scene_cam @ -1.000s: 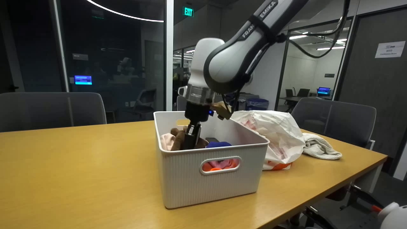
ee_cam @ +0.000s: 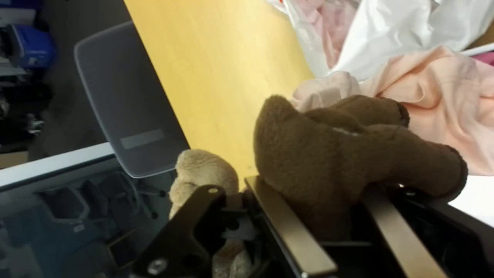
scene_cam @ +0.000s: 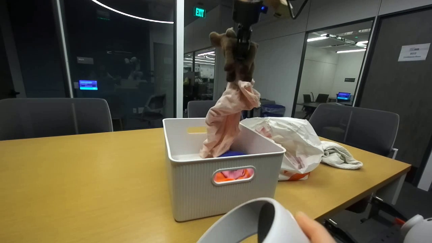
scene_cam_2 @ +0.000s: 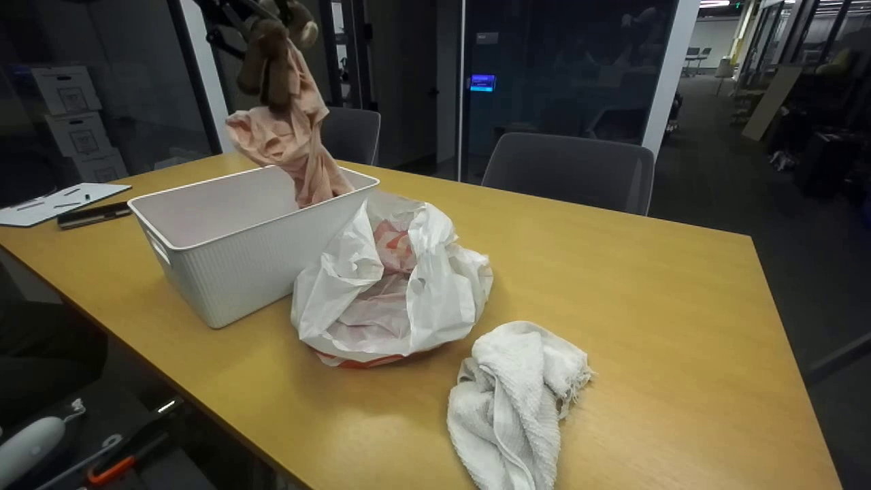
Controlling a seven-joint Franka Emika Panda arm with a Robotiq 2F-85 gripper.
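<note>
High above the table my gripper (scene_cam: 243,50) is shut on a brown plush toy (ee_cam: 315,153). The toy has dark brown limbs and a lighter tan part (ee_cam: 203,169), which shows beyond the fingers in the wrist view. A pale pink cloth (scene_cam: 226,115) hangs below the toy, its lower end reaching into the white bin (scene_cam: 224,202); how it is caught up with the toy or the fingers is hidden. Inside the bin a blue item (scene_cam: 232,153) shows, and pink and orange things (scene_cam: 233,174) appear through the handle slot.
Against the bin's side stands a crumpled white plastic bag (scene_cam_2: 449,286). A white towel (scene_cam_2: 514,400) lies beyond it. Close to the first exterior camera, a hand (scene_cam: 314,228) holds a white and grey object (scene_cam: 279,220). The table's left half is clear.
My gripper has risen from inside the bin to well above it, bringing the brown toy up with the pink cloth trailing. A hand with a white object has come into the foreground.
</note>
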